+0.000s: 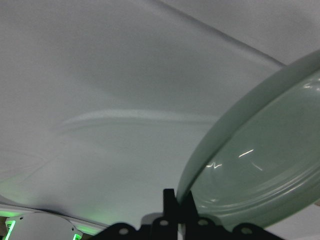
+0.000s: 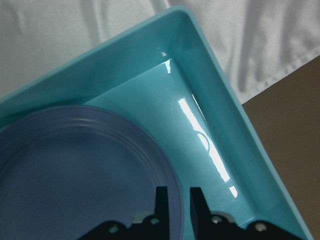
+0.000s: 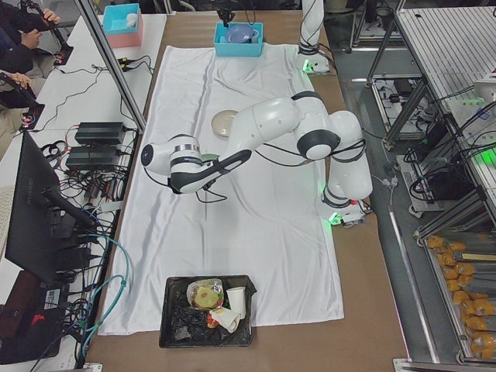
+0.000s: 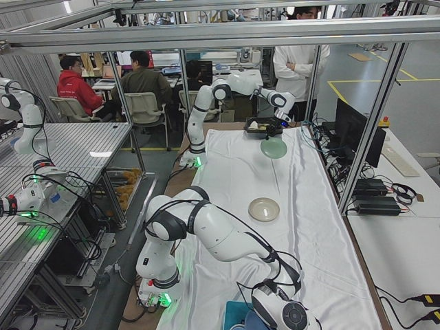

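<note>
A green plate [image 1: 260,150] is gripped at its rim by my left gripper, which is shut on it above the white cloth; in the camera left view the arm mostly hides it. A blue plate [image 2: 85,170] lies inside the turquoise bin [image 2: 235,150]. Just over that plate's edge my right gripper stands open, nothing between its fingers. A beige plate [image 4: 263,209] lies on the cloth between the two arms.
A black tray [image 3: 186,333] with food and wrappers sits at one end of the cloth [image 3: 232,248]. A monitor and cables line one long side of the table; aisle and metal benches the other.
</note>
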